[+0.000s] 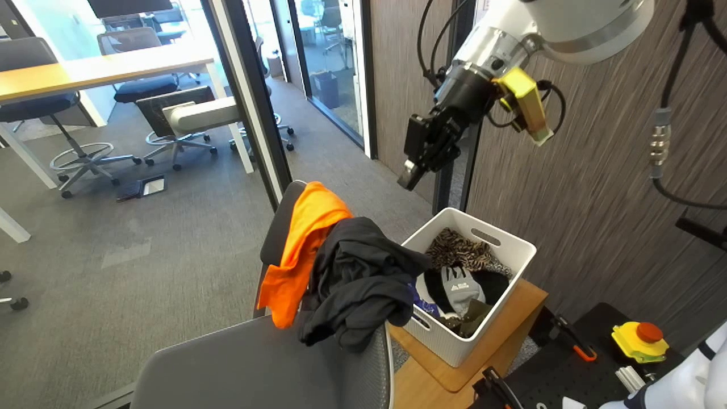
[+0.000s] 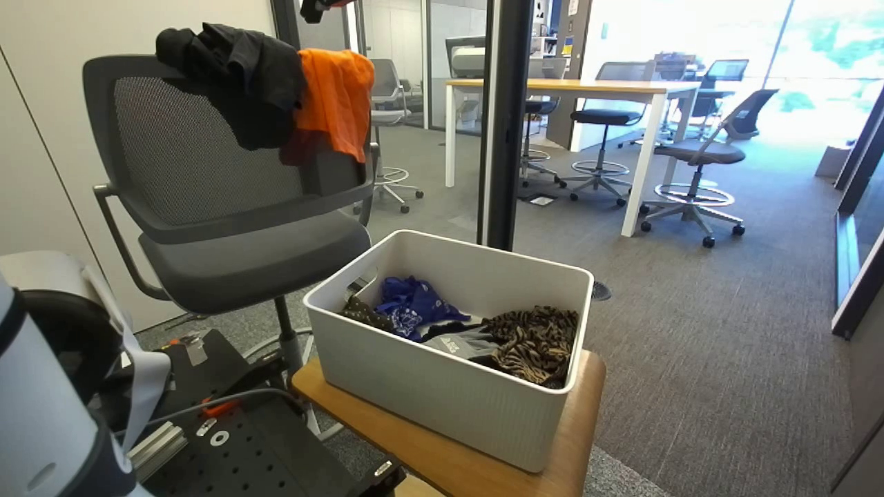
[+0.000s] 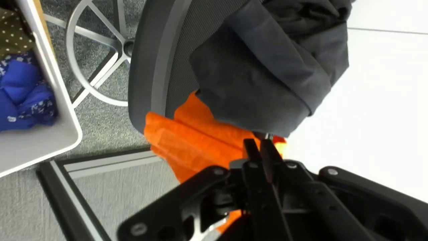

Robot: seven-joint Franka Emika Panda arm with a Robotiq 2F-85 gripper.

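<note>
My gripper (image 1: 409,178) hangs in the air above the chair back and to the left of the white basket. In the wrist view its fingers (image 3: 251,148) are shut almost together, and no cloth shows between them. Nothing dangles from it in exterior view 1. The dark grey garment (image 1: 364,279) lies bunched over the top of the chair back. An orange cloth (image 1: 300,252) drapes beside it, partly under the dark one. The wrist view has the orange cloth (image 3: 200,140) behind the fingertips and the dark garment (image 3: 256,80) just above them.
A white basket (image 2: 439,414) stands on a wooden stool (image 2: 572,431), holding a blue bandana (image 2: 414,302), a grey item (image 2: 464,341) and a patterned brown cloth (image 2: 539,339). The chair (image 2: 224,190) stands beside it. A glass partition post (image 1: 249,95) rises behind the chair.
</note>
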